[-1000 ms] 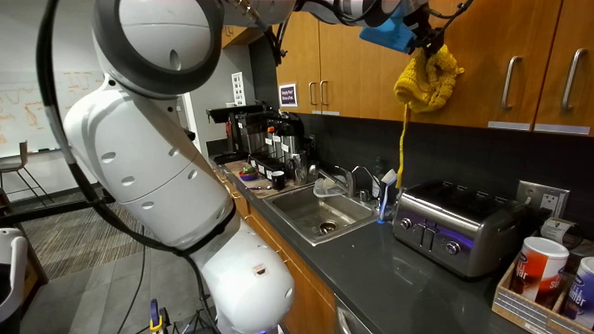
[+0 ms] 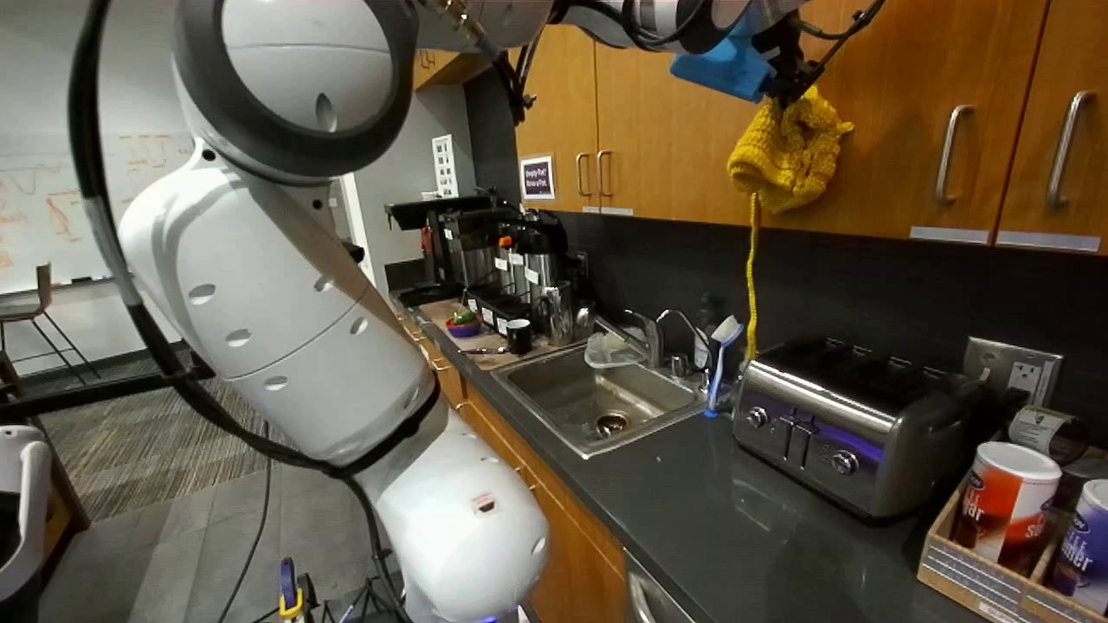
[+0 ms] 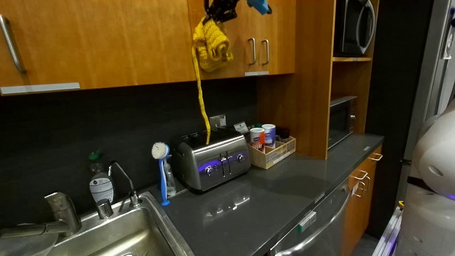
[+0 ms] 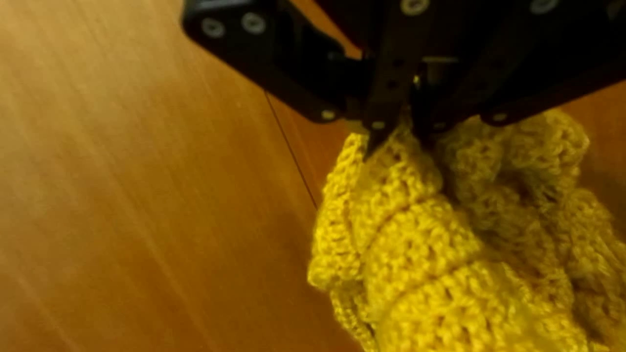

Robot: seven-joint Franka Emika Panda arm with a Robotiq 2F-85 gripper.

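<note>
A yellow knitted piece hangs bunched up in front of the wooden upper cabinets, well above the counter. My gripper is shut on its top, the black fingertips pinching the knit in the wrist view. From the bundle a long yellow strap dangles down to about the height of the toaster's top. Whether the strap touches the toaster cannot be told. Folds hide the far side of the knit.
Below stands a steel toaster, with a blue brush and the sink beside it. A divided box with canisters sits past the toaster. The counter in front is clear.
The yellow knit has shifted slightly left in exterior view 1, and its hanging strap has swung a little, its end now lower and nearer the toaster. The grip is still closed.
</note>
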